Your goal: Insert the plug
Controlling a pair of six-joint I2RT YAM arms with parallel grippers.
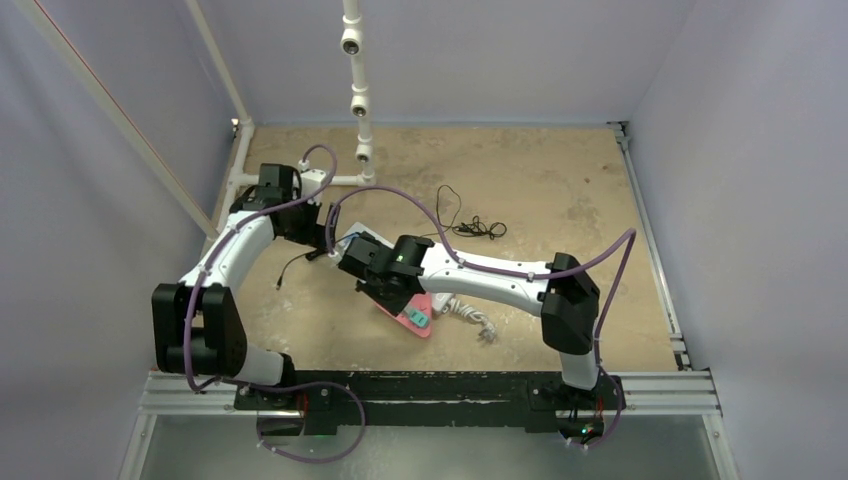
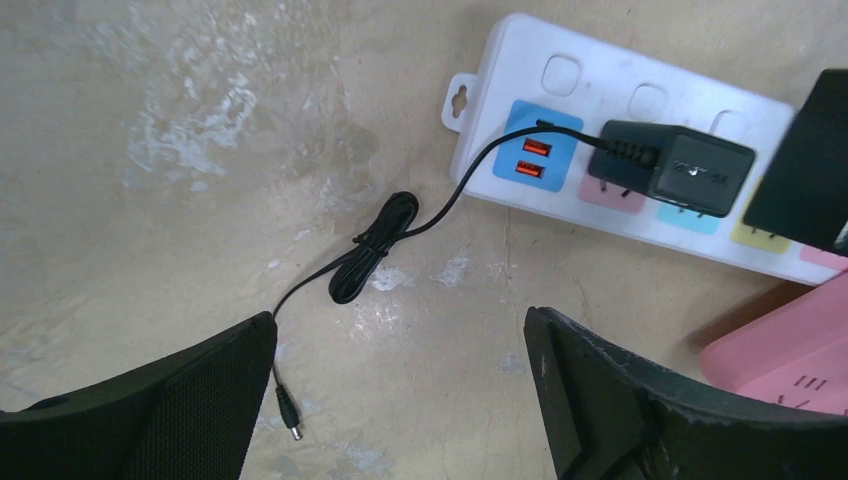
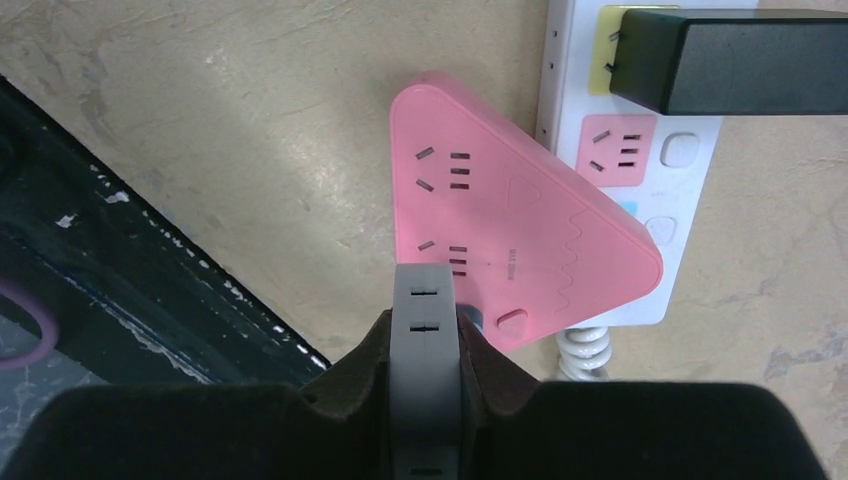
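Observation:
In the left wrist view a white power strip (image 2: 545, 70) with coloured sockets holds a black adapter (image 2: 700, 170), its cable running to a coiled bundle (image 2: 370, 250). My left gripper is open above bare table beside that bundle. In the right wrist view my right gripper is shut on a grey plug-like block (image 3: 425, 380), over the lower part of a pink triangular socket block (image 3: 520, 220). Whether the grey block is inserted is hidden.
A white coiled cord (image 1: 470, 315) lies right of the strip, a black cable (image 1: 478, 228) behind it. A vertical pipe (image 1: 362, 100) stands at the back left. The right side of the table is clear.

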